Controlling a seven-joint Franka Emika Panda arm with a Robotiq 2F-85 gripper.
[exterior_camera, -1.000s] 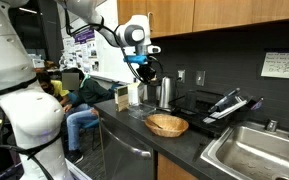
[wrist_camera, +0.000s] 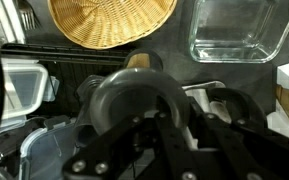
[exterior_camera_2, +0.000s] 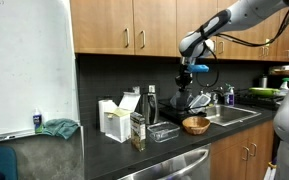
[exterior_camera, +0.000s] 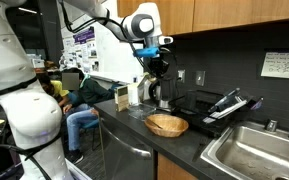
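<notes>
In the wrist view a round, glossy dark object (wrist_camera: 129, 110) with a pale rim fills the middle, and my gripper is shut on it. What exactly it is cannot be told. Exterior view 1 shows my gripper (exterior_camera: 156, 66) held high over the counter, with something dark at its tips. The wicker basket (exterior_camera: 166, 125) sits on the counter below and nearer the front edge. In exterior view 2 my gripper (exterior_camera_2: 183, 74) hangs above the dish rack, behind that same basket (exterior_camera_2: 196, 125) and the clear glass dish (exterior_camera_2: 164, 132).
A dish rack (exterior_camera: 224, 107) stands beside the sink (exterior_camera: 254, 150) on the right. Toward the wall is a silver cylindrical vessel (exterior_camera: 166, 94). Boxes crowd the counter's left part. Cupboards (exterior_camera: 224, 25) hang above.
My gripper has moved to the right in exterior view 1, staying high above the counter. The basket and the other counter items have not moved.
</notes>
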